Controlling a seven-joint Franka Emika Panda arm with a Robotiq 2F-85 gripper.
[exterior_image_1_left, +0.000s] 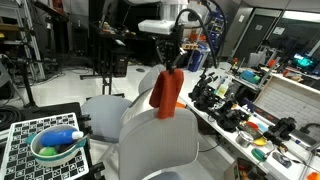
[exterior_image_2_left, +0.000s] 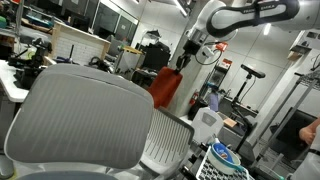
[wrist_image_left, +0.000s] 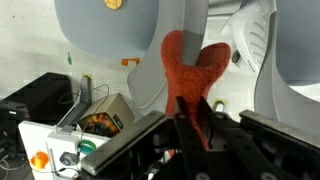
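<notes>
A red cloth (exterior_image_1_left: 167, 92) hangs from my gripper (exterior_image_1_left: 172, 69), pinched near its top and widening downward. In exterior view 1 its lower end overlaps the upper part of a grey chair backrest (exterior_image_1_left: 160, 140); whether it touches is unclear. From exterior view 2, the cloth (exterior_image_2_left: 164, 86) shows above and behind a chair back (exterior_image_2_left: 168, 137). Looking down in the wrist view, the cloth (wrist_image_left: 184, 72) runs between the dark fingers of the gripper, which is shut on it.
More grey chairs (exterior_image_2_left: 82, 115) crowd around. A bowl with colourful things (exterior_image_1_left: 58, 148) stands on a black-and-white grid surface (exterior_image_1_left: 22, 158) at the left. On the right, a long white table (exterior_image_1_left: 235, 125) is cluttered with tools.
</notes>
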